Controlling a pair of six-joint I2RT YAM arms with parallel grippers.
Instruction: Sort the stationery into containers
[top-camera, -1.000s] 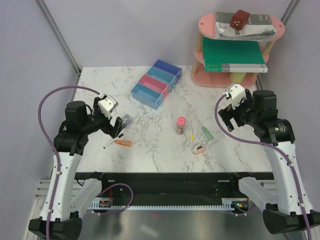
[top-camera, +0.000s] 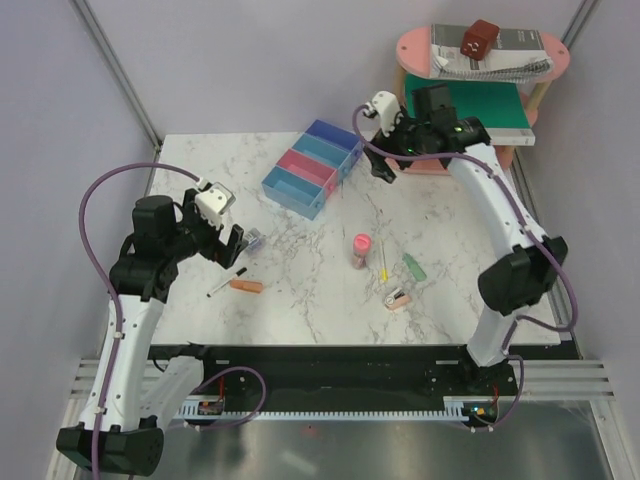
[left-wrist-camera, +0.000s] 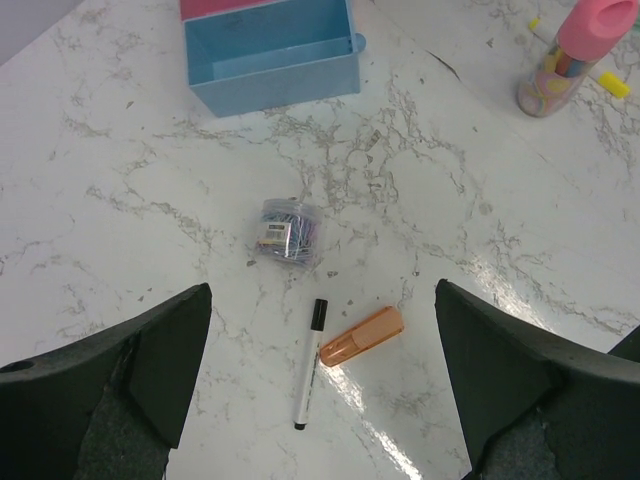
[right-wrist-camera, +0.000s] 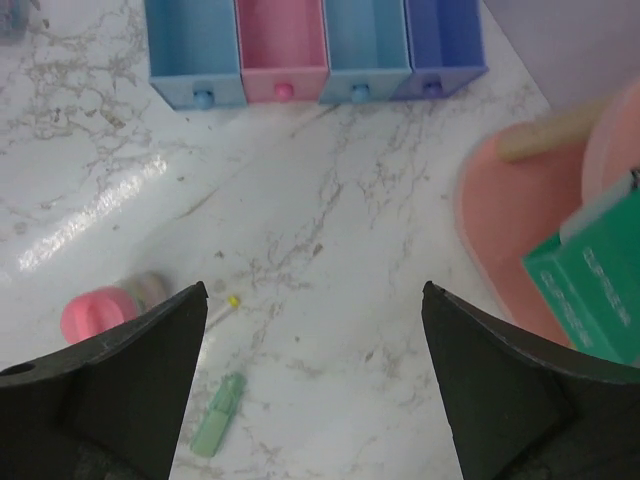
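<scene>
My left gripper stands open over the table's left part, above a clear tub of clips, a black-capped marker and an orange eraser-like item. My right gripper is open beside the shelf, right of the row of blue and pink bins. A pink-lidded jar, a yellow pen, a green item and a small pinkish item lie mid-right.
A pink tiered shelf holds a newspaper, a red dice cube and a green book at the back right. Open marble table lies at the front centre.
My right arm has swung up and left, toward the back near the shelf and bins, appearing blurred. The left arm and the objects look unchanged.
</scene>
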